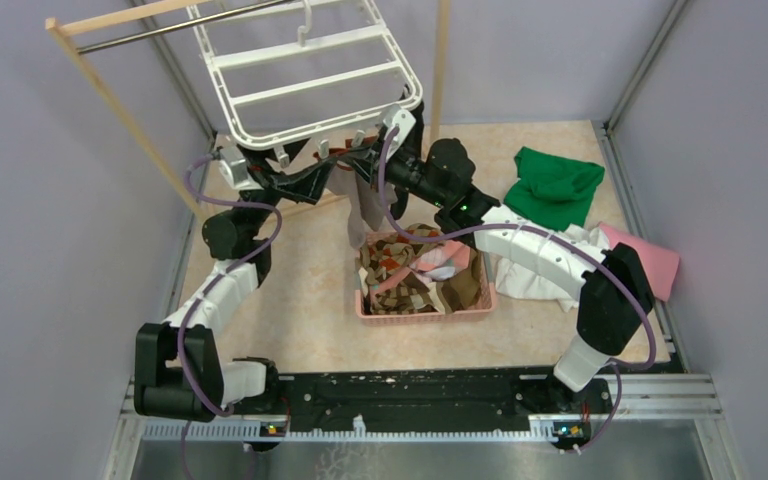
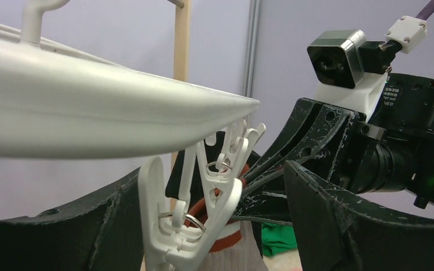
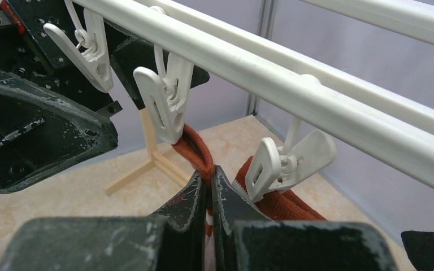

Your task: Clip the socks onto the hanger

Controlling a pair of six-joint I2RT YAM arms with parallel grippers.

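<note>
My right gripper is shut on the rust-coloured cuff of a grey sock (image 1: 360, 210), which hangs below the white hanger (image 1: 315, 130). In the right wrist view, the cuff (image 3: 195, 147) rises from its fingertips to the fingers of a white clip (image 3: 163, 101). Another clip (image 3: 288, 164) to the right has rust cloth (image 3: 291, 206) at its fingers. My left gripper stands open under the hanger's edge, its fingers (image 2: 322, 220) on either side of a clip (image 2: 158, 226). The sock's lower part is partly hidden by the right arm.
Below stands a pink basket (image 1: 425, 318) with patterned socks. Green cloth (image 1: 558, 188), white cloth (image 1: 540, 275) and a pink piece (image 1: 645, 262) lie at the right. A wooden rack (image 1: 125, 120) frames the hanger. Free table lies at the front left.
</note>
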